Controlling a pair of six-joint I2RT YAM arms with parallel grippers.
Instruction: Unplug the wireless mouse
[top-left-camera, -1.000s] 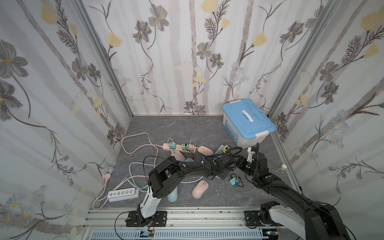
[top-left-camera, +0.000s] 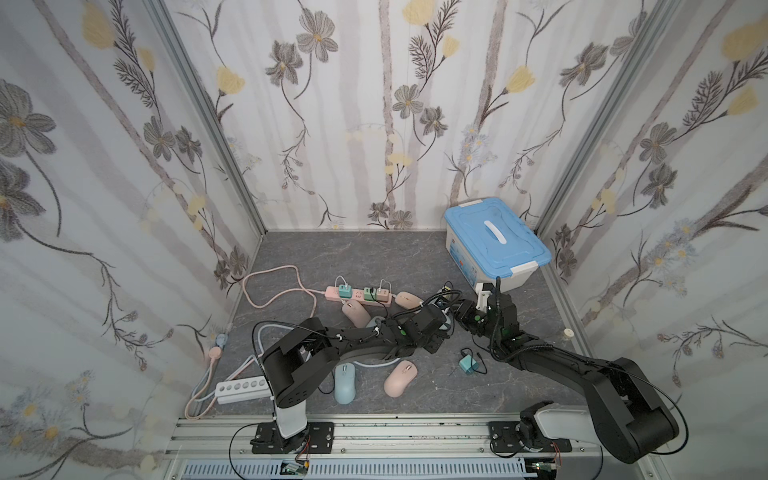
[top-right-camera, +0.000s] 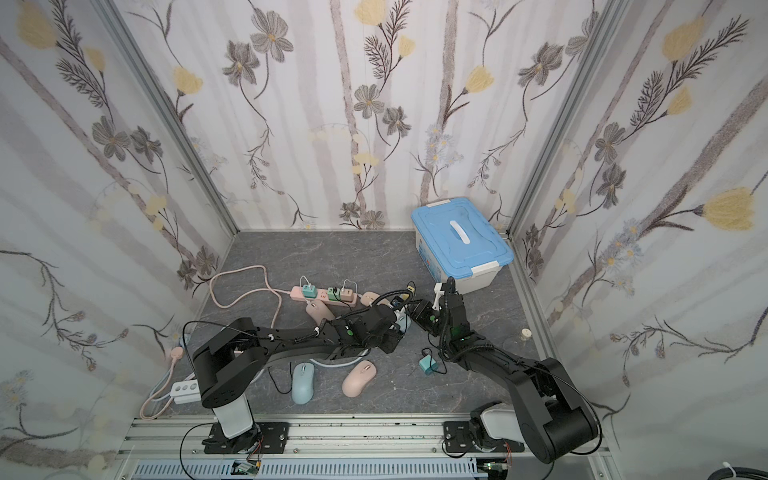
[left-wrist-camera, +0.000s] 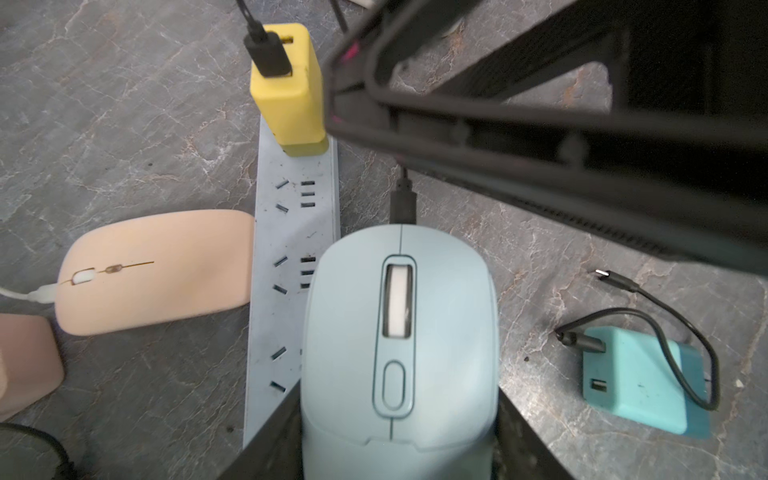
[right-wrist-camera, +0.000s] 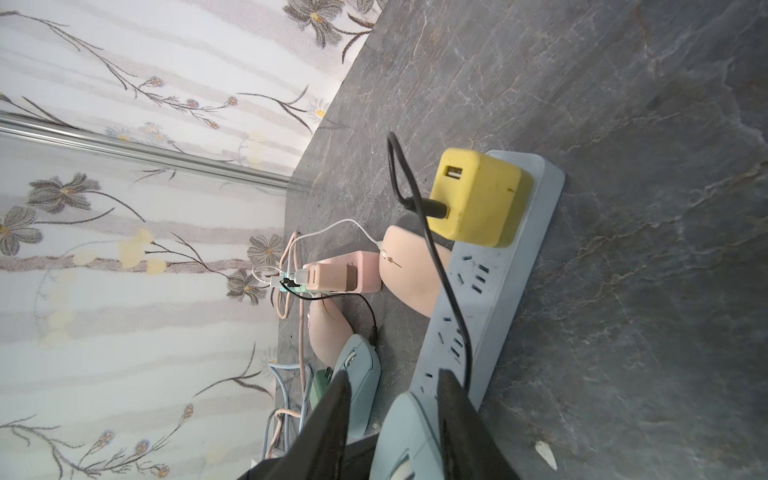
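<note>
My left gripper (top-left-camera: 436, 328) is shut on a light blue mouse (left-wrist-camera: 400, 304), held above a long power strip (left-wrist-camera: 292, 200). A black cable plug (left-wrist-camera: 403, 204) sits in the mouse's front, its cable running to a yellow charger (right-wrist-camera: 472, 196) on the strip. My right gripper (top-left-camera: 468, 312) reaches in from the right; its part-open fingertips (right-wrist-camera: 453, 400) are at the front end of the mouse, around or just above the cable. Whether they touch it I cannot tell.
A teal charger (top-left-camera: 468, 364) with a black cable lies in front. Pink mice (top-left-camera: 400, 377), another blue mouse (top-left-camera: 344, 382), a pink power strip (top-left-camera: 332, 293) and loose cables surround the arms. A lidded box (top-left-camera: 496, 240) stands at back right.
My left gripper has moved left with the mouse. My right gripper has also moved left and toward the back, closer to the mouse.
</note>
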